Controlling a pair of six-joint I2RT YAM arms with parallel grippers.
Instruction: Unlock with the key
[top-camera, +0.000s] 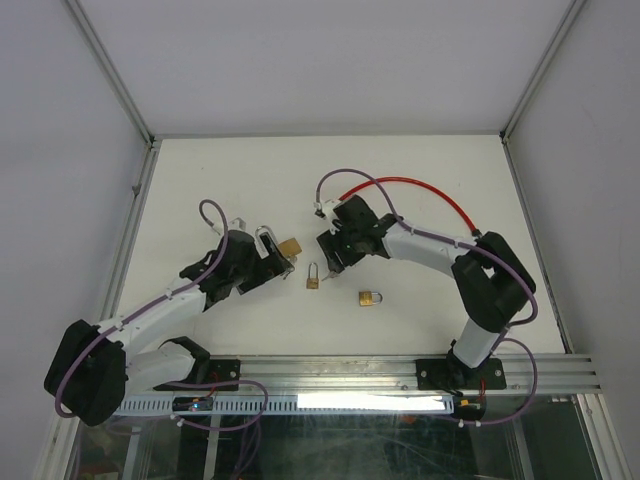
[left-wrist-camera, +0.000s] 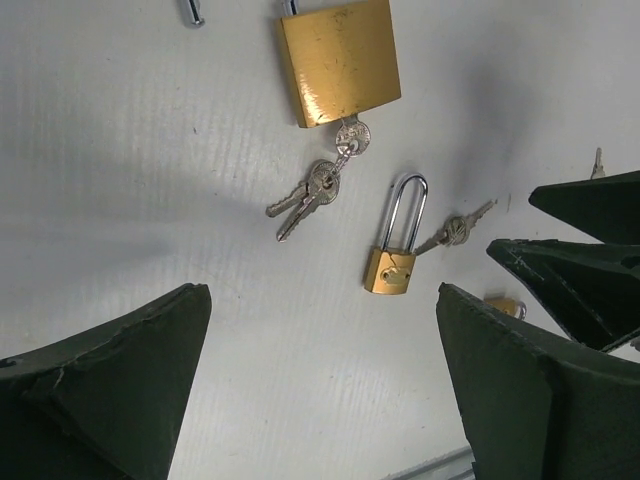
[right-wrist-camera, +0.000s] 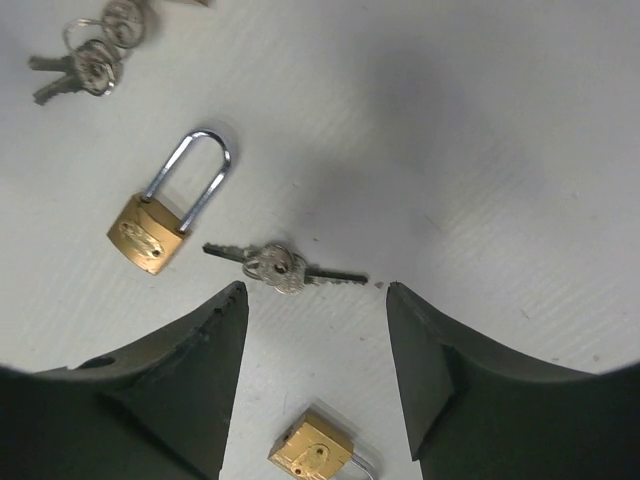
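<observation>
A small brass padlock (top-camera: 313, 282) with a long shackle lies flat near the table's middle; the left wrist view has its body (left-wrist-camera: 388, 272) below centre right. Beside it lies a ring of small keys (right-wrist-camera: 277, 266), just beyond the tips of my right gripper, whose fingers stand apart with nothing between them. My left gripper is open and empty, left of that padlock. A second bunch of keys (left-wrist-camera: 318, 187) lies by a big brass padlock (left-wrist-camera: 342, 60). Another small padlock (top-camera: 370, 298) lies nearer the front.
A red cable (top-camera: 425, 185) curves across the back right of the table. The right gripper's fingers (left-wrist-camera: 590, 270) intrude at the right of the left wrist view. Bare table (top-camera: 240, 170) lies at the back.
</observation>
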